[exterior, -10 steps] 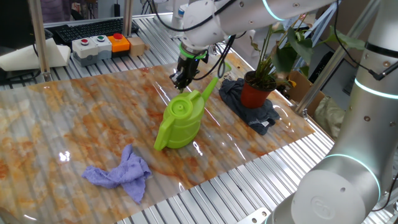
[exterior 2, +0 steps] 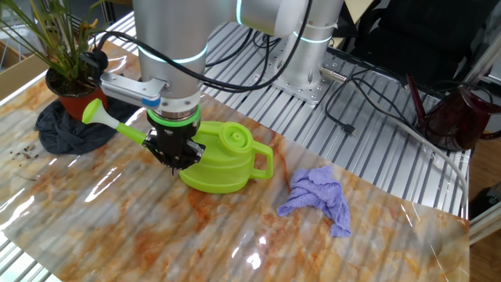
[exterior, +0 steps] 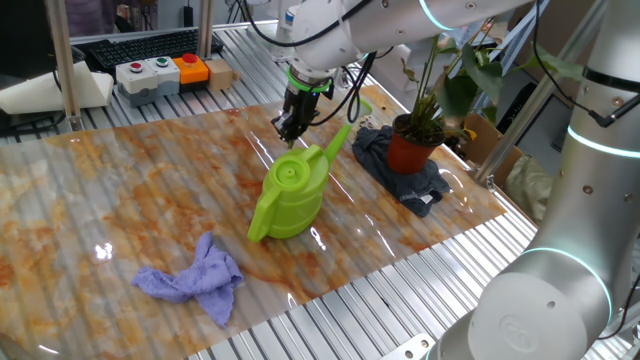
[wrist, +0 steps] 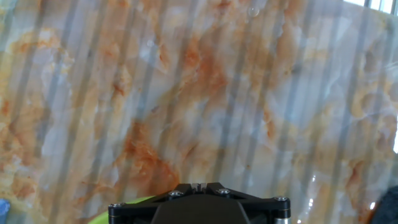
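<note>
A light green watering can [exterior: 292, 195] stands upright on the marbled sheet, its spout angled toward the potted plant. In exterior view 2 the can [exterior 2: 223, 164] shows its handle on the right and its pale spout head on the left. My black gripper [exterior: 289, 138] points down on the far side of the can, close to where the spout joins the body. From the other side, the gripper [exterior 2: 175, 167] covers part of the spout's base. In the wrist view the gripper is shut, nothing visible between its fingers. A sliver of green shows beside it.
A plant in a red-brown pot [exterior: 408, 152] stands on a dark cloth [exterior: 425, 190]. A crumpled purple cloth [exterior: 205, 280] lies on the sheet. Push-button boxes [exterior: 150, 80] sit at the back. A dark red kettle [exterior 2: 454, 117] stands beyond cables. The sheet's left side is clear.
</note>
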